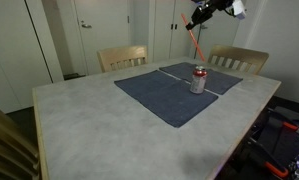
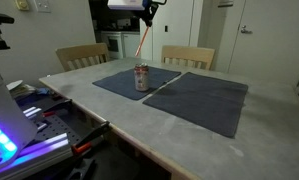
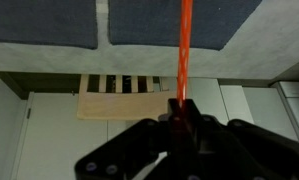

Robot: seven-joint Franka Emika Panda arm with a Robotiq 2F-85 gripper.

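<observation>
A thin orange stick (image 1: pixel 194 40) hangs above the table in both exterior views, slightly tilted. My gripper (image 1: pixel 192 25) is shut on its upper part. The stick's lower end hangs just above a can (image 1: pixel 198 80), apart from its top in both exterior views. The can (image 2: pixel 141 78) is silver and red and stands upright on the dark mats. In the wrist view the orange stick (image 3: pixel 185 45) runs up from between the dark fingertips and out of the top edge; the can does not show there.
Dark mats (image 1: pixel 167 95) lie on the pale table (image 1: pixel 89 115), whose left side is bare in exterior view 1. Wooden chairs (image 1: pixel 122 57) stand at the far edge. Cabinets and doors are behind.
</observation>
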